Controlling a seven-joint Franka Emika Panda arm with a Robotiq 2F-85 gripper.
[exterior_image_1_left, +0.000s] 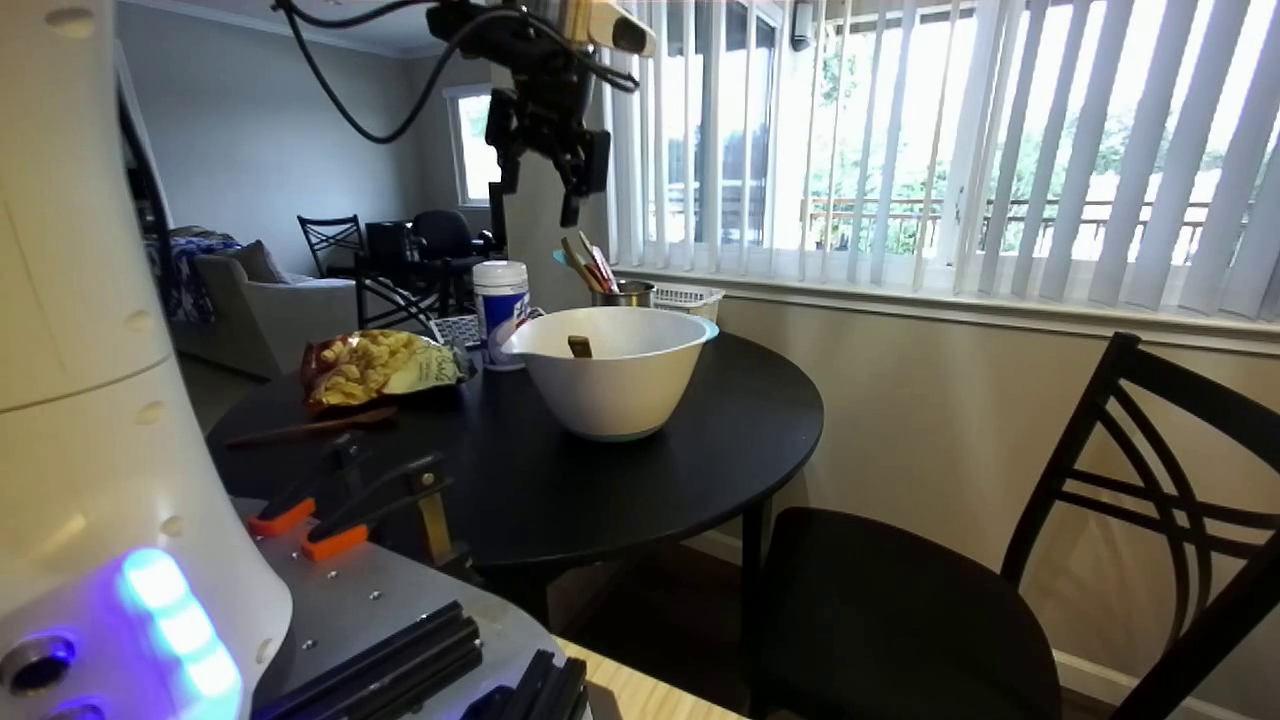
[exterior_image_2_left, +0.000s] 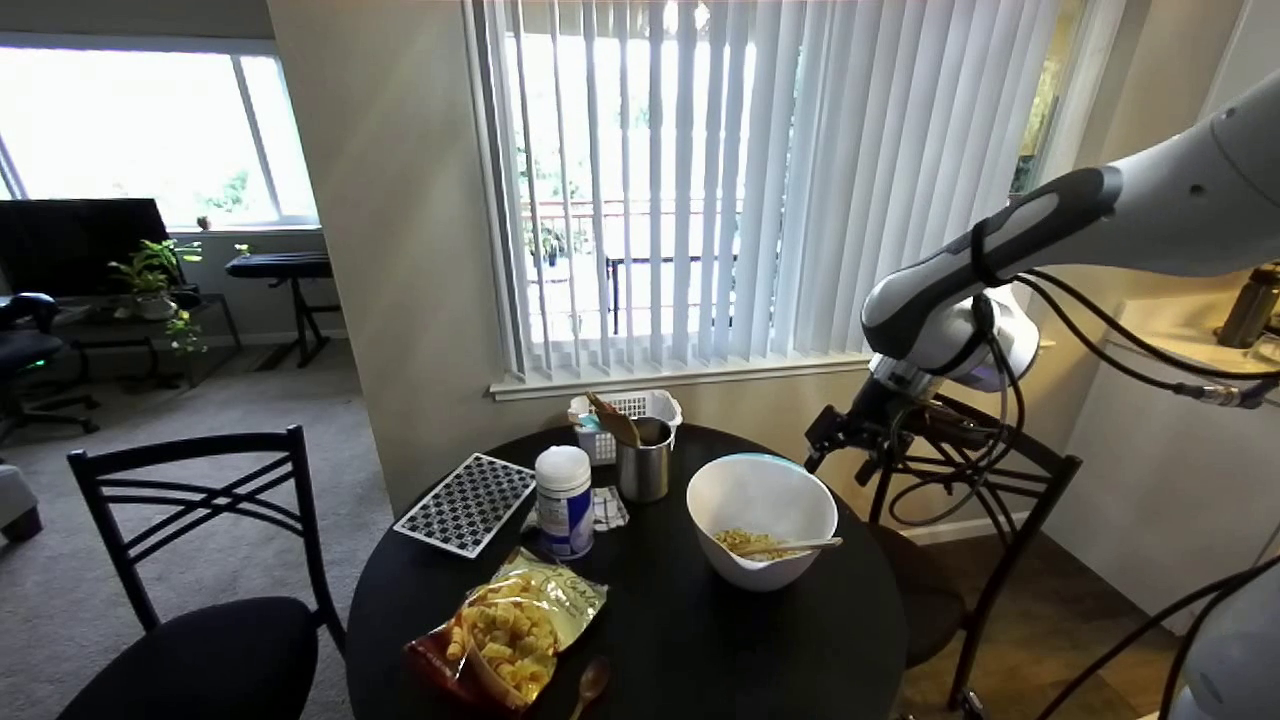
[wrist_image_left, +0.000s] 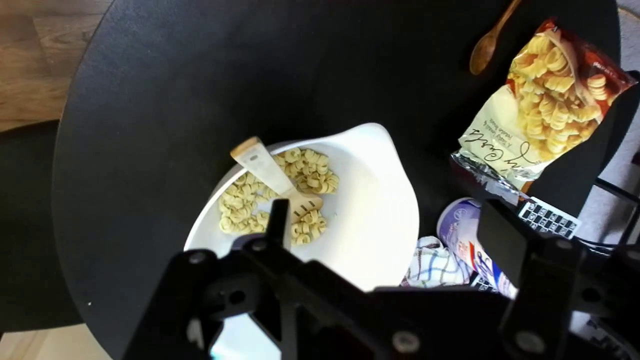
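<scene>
A large white bowl (exterior_image_1_left: 618, 378) stands upright on the black round table. Curly pasta (wrist_image_left: 240, 204) lies in its bottom. A pale wooden slotted utensil (wrist_image_left: 270, 171) leans inside, its handle end over the rim in the wrist view. My gripper (exterior_image_1_left: 540, 198) is open and empty, in the air above the bowl in exterior view 1. In exterior view 2 the same gripper (exterior_image_2_left: 816, 446) appears up and right of the bowl's rim. Its two fingers are wide apart in the wrist view, the left one overlapping the bowl, the right one the wipes canister.
An open-looking pasta bag (exterior_image_2_left: 516, 630) and a brown wooden spoon (wrist_image_left: 484, 51) lie on the table. Nearby stand the wipes canister (exterior_image_2_left: 564, 504), a metal utensil holder (exterior_image_2_left: 644, 462) and a white basket (exterior_image_2_left: 663, 407). The table (wrist_image_left: 150, 120) is bare along one side.
</scene>
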